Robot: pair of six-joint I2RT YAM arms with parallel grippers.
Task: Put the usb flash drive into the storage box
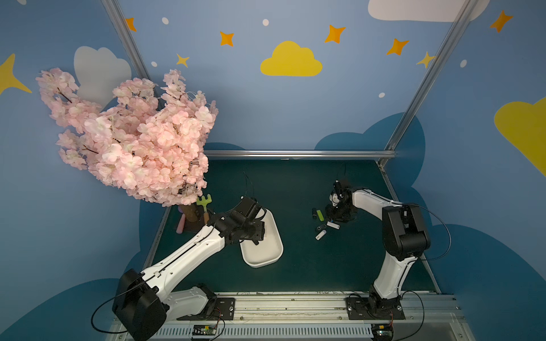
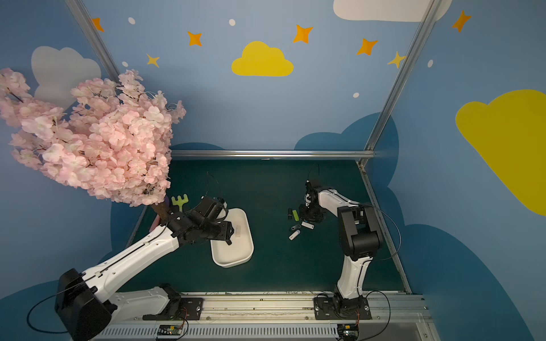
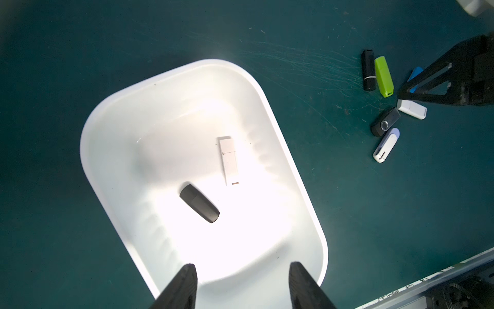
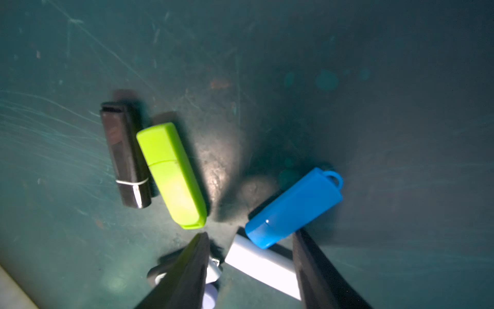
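In the left wrist view the white storage box [image 3: 154,149] holds a black flash drive [image 3: 199,204] and a white flash drive [image 3: 229,160]. My left gripper is open above it, with nothing between its fingers. My right gripper is also open, low over the loose drives. Just beyond its fingertips lies a blue drive [image 4: 294,208], its near end close to a white drive [image 4: 263,265] that is partly hidden by a finger. To the left lie a green drive [image 4: 173,176] and a black drive [image 4: 125,157].
A swivel drive [image 3: 386,122] and a white-and-lilac drive [image 3: 386,145] lie nearer the front. Pink blossoms [image 1: 148,136] and a green toy fork [image 1: 204,201] stand at the left. Bare table [image 1: 301,261] separates box and drives.
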